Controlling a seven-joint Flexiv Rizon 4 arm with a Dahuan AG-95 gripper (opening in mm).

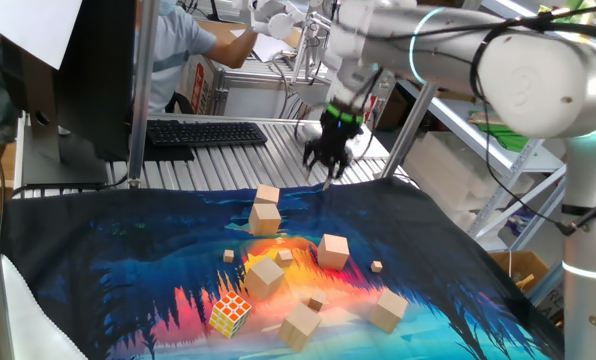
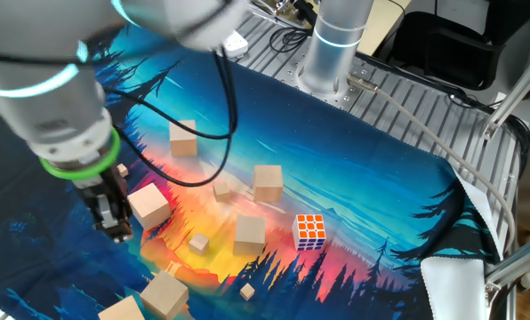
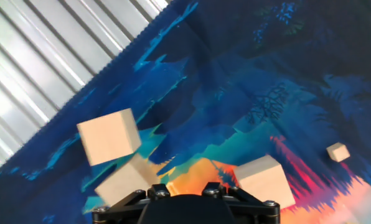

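Note:
My gripper point(image 1: 326, 162) hangs high over the far side of the table, clear of every block. Its fingers look spread, with nothing seen between them, so it is open. In the second exterior view the gripper point(image 2: 116, 229) appears to the left of the wooden cubes. Large plain cubes include one at the far edge point(image 1: 267, 194), one just in front of it point(image 1: 265, 219) and one right of centre point(image 1: 333, 252). From the wrist view, a cube point(image 3: 109, 137) lies left of the gripper and another cube point(image 3: 264, 180) lies right.
A Rubik's cube point(image 1: 230, 314) with an orange top rests near the front. Several more cubes, large and small, are scattered on the printed cloth point(image 1: 98, 240). Behind it stand a keyboard point(image 1: 206, 133) and a monitor point(image 1: 88, 80). The cloth's left and right sides are bare.

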